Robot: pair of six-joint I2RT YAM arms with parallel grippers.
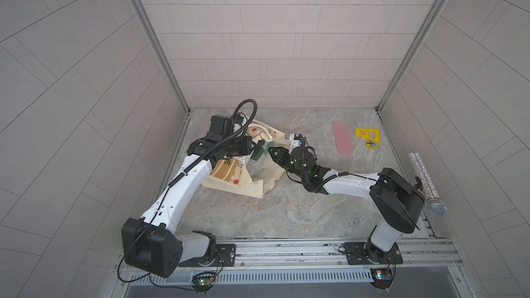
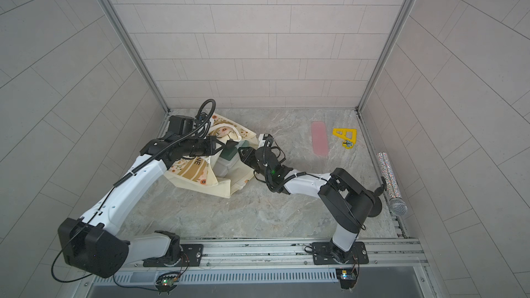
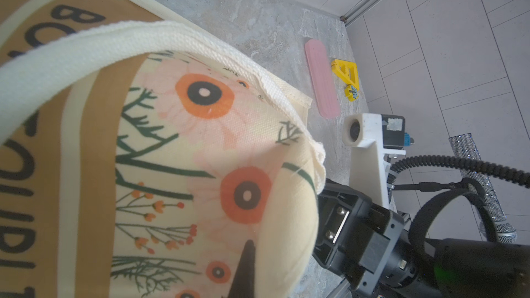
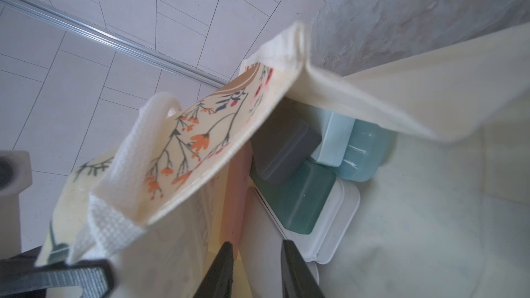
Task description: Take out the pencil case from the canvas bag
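The cream canvas bag (image 1: 232, 186), printed with flowers and lettering, lies open on the table's left side. My left gripper (image 1: 252, 145) is shut on its cloth rim; in the left wrist view one dark finger (image 3: 243, 276) shows against the fabric. In the right wrist view several rounded boxes lie inside the bag: a grey one (image 4: 284, 149), a green one (image 4: 301, 198) and white ones (image 4: 336, 220). I cannot tell which is the pencil case. My right gripper is at the bag's mouth, fingers somewhat apart, and whether anything is held low between them is hidden.
To the right on the table lie a flat pink piece (image 1: 342, 138) and a yellow triangular thing (image 1: 368, 135). A glittery microphone (image 1: 428, 183) rests near the right wall. The table's front and middle are bare. A white bag handle (image 3: 138, 36) arches over the bag.
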